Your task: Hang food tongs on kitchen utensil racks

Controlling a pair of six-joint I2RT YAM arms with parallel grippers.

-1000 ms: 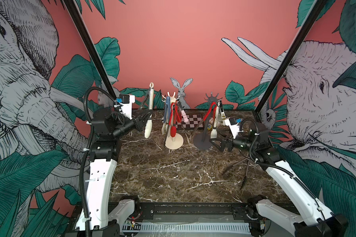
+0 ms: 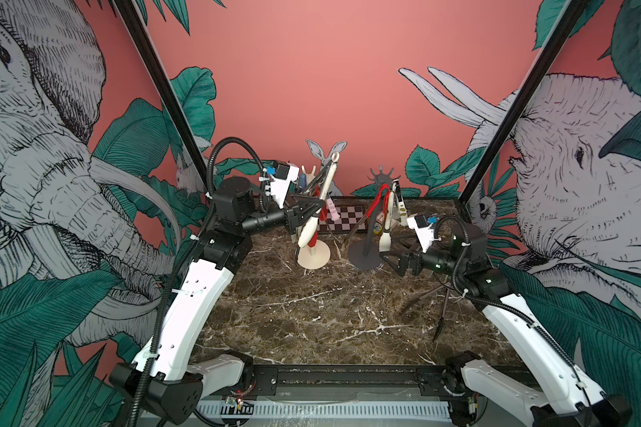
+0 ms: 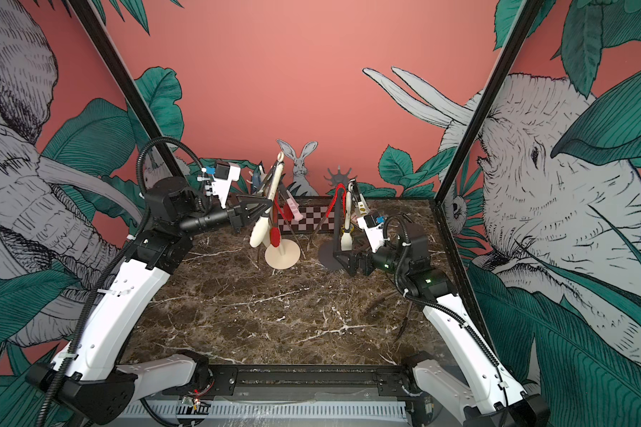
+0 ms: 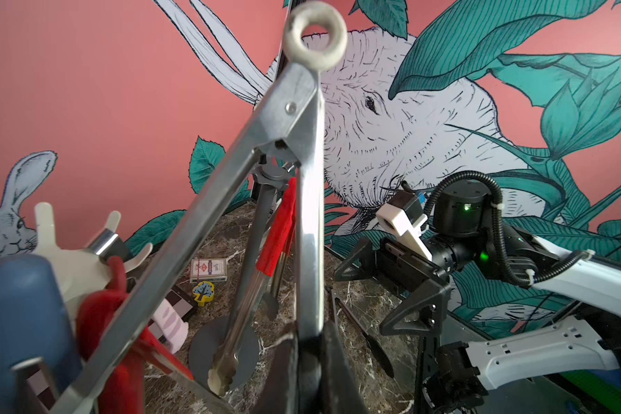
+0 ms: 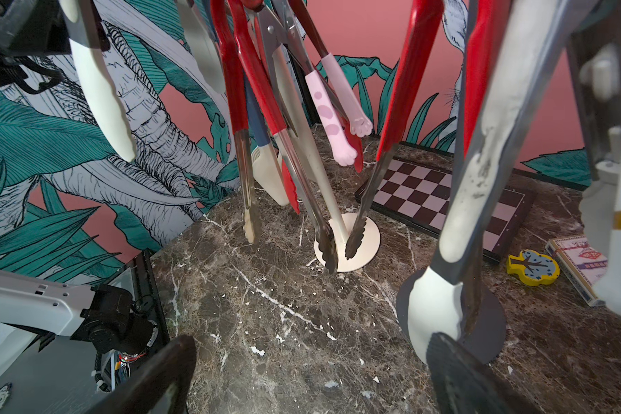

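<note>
My left gripper is shut on metal tongs with a cream ring and cream tips. In the left wrist view the ring is uppermost and the two arms spread apart downward. They are held upright, slightly tilted, in front of the cream rack, hiding part of its top in the top left view. Several tongs with red and pink handles hang there. The dark grey rack holds red tongs and white-tipped tongs. My right gripper is open and empty, low beside the grey rack.
A dark pair of tongs lies on the marble table at the right. Behind the racks are a chessboard, a small yellow tree piece and a card box. The table's front middle is clear.
My left arm has carried the tongs rightward, from left of the cream rack to in front of it, with the ring now leaning right. The right arm stays almost still.
</note>
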